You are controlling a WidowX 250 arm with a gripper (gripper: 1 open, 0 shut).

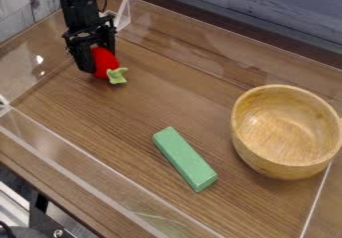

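Observation:
My gripper (91, 44) is at the upper left of the camera view, a black gripper pointing down, shut on a red object (99, 65) with a small light green piece (116, 76) at its lower right, like a strawberry with its leaves. The red object is at or just above the wooden table; I cannot tell whether it touches it.
A large yellow bowl (282, 132) sits on the right side of the table. A green block (185, 158) lies at the lower middle. The centre and lower left of the table are clear. Walls rise along the back and left.

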